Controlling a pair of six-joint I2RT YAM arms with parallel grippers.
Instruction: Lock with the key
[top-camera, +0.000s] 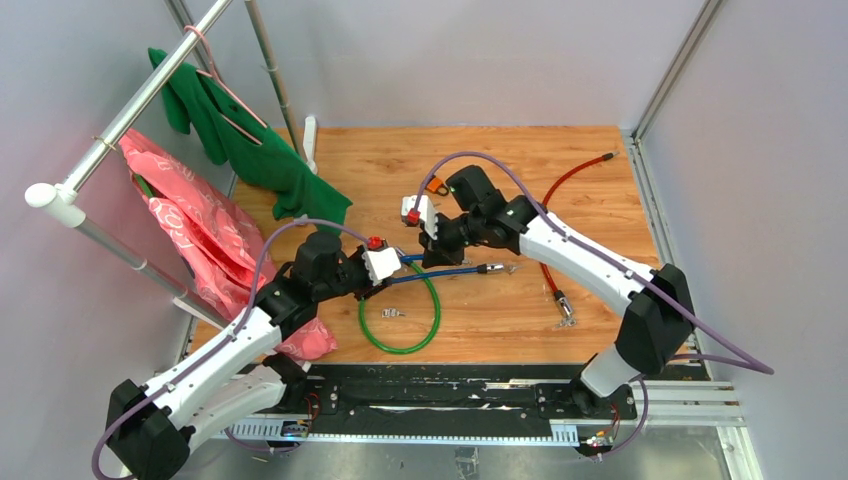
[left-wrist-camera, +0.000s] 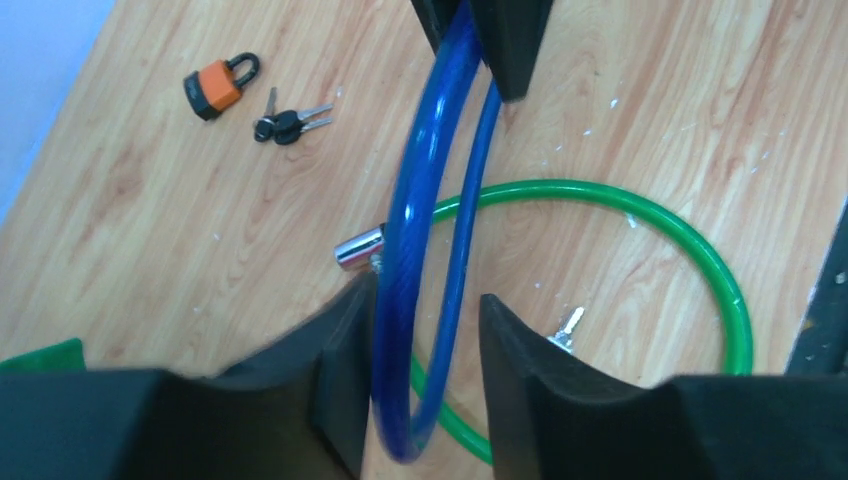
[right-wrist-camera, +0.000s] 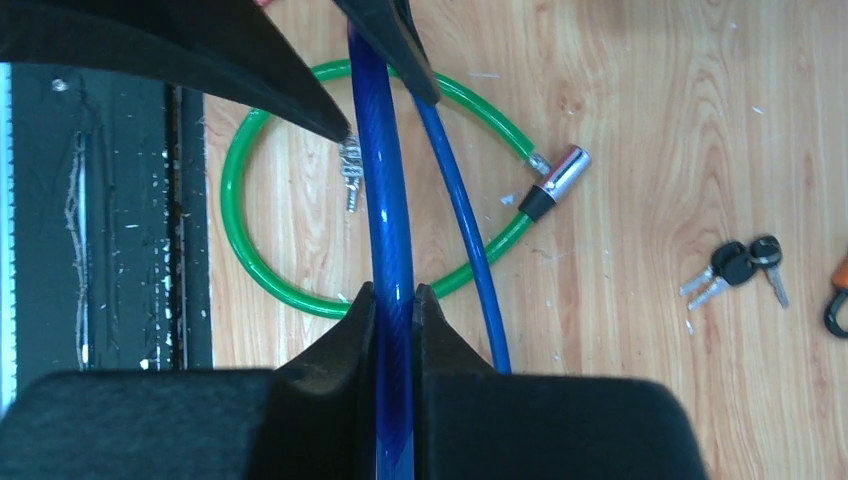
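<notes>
A blue cable lock (right-wrist-camera: 385, 180) is looped between the two grippers over the table. My right gripper is shut on it. My left gripper is part open around the cable's bend (left-wrist-camera: 405, 420), its fingers apart. Orange padlock (left-wrist-camera: 215, 85) and black keys (left-wrist-camera: 288, 125) lie on the wood. A green cable lock (left-wrist-camera: 680, 230) forms a ring below, with its silver cylinder (right-wrist-camera: 563, 175); small silver keys (right-wrist-camera: 351, 170) lie inside the ring.
A red cable lock (top-camera: 565, 310) lies at the right of the table (top-camera: 520, 340). Green (top-camera: 250, 150) and pink (top-camera: 200, 240) garments hang on a rack at the left, reaching the table's edge.
</notes>
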